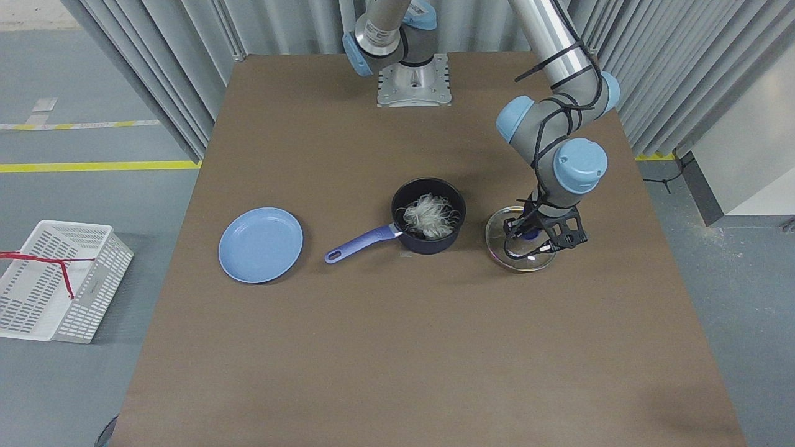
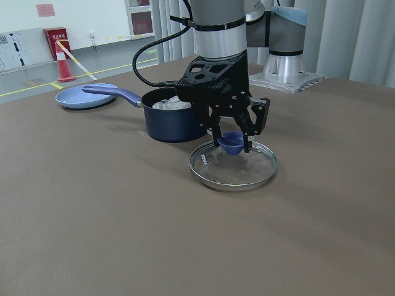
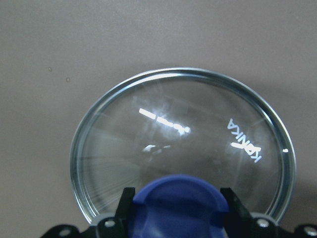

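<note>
My gripper [image 2: 230, 145] is over the glass lid [image 3: 124, 153], which lies on the table right of the pot [image 1: 428, 239]. Its fingers stand on either side of the lid's blue knob [image 3: 178, 208]; in the wrist view they appear to touch it, though how firmly I cannot tell. The dark pot holds white stringy stuff [image 1: 430, 216], and its blue handle [image 1: 361, 242] points toward the front left. A light blue plate [image 1: 260, 245] lies to the left of the pot.
The brown table [image 1: 417, 357] is clear across its front. The arm's base plate [image 1: 413, 97] stands at the back. A white basket [image 1: 89, 313] is on the floor to the left.
</note>
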